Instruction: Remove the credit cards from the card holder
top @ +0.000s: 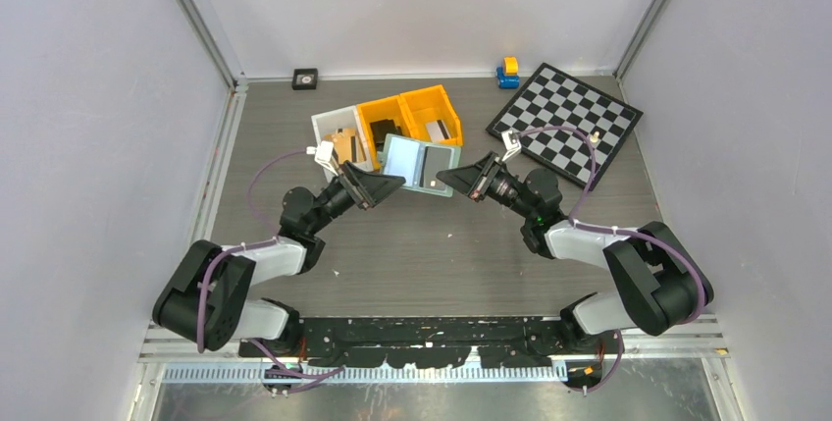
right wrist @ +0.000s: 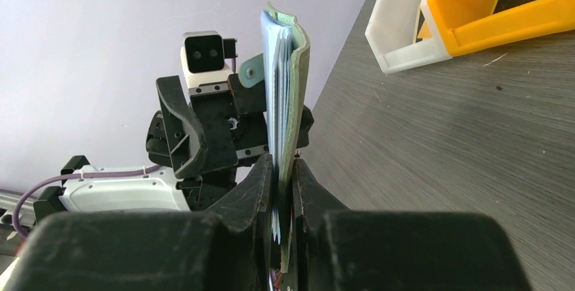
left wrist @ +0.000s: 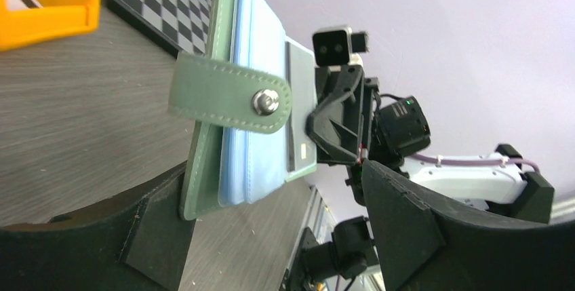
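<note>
The card holder [top: 419, 165] hangs open above the table, between my two arms. Its cover is pale green, with a snap strap [left wrist: 224, 94] showing close up in the left wrist view. Blue-white sleeves [left wrist: 261, 47] fill one half. A dark grey card [top: 436, 162] lies on the other half. My right gripper is shut on the holder's edge, its fingertips close together around cover and sleeves. My left gripper stands open at the opposite side, fingers wide apart, with the holder's strap side showing between them.
Behind the holder stand a yellow two-part bin [top: 429, 97] and a white bin [top: 320, 125] with items inside. A chessboard [top: 569, 117] lies at the back right. The front middle of the table is clear.
</note>
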